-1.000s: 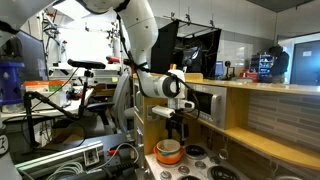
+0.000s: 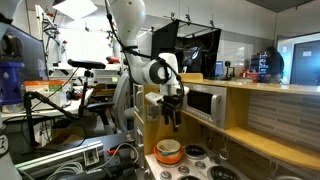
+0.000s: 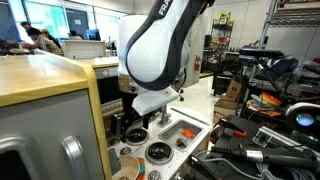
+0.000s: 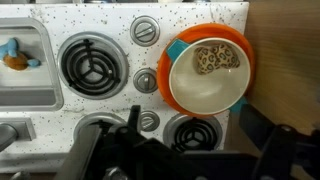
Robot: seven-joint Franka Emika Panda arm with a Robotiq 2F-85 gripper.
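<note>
A cream bowl sits in or on an orange pot with teal showing at its edge. Inside the bowl, against its far side, lies a brown patterned piece. In exterior view 1 the bowl and pot stand on the stove top at the corner by the cabinet. My gripper is above the near side of the bowl, its black fingers spread wide apart, with no object held between them. From exterior view 2 the bowl is partly cut off by the grey cabinet.
Several stove burners and knobs lie left of the pot. Farther left is a sink with a small blue and orange item. A microwave and wooden shelf stand behind; a wooden panel borders the pot's right side.
Over the last second my arm has risen a little in exterior view 1, with the gripper still raised near the pot. Bowl and pot have stayed put.
</note>
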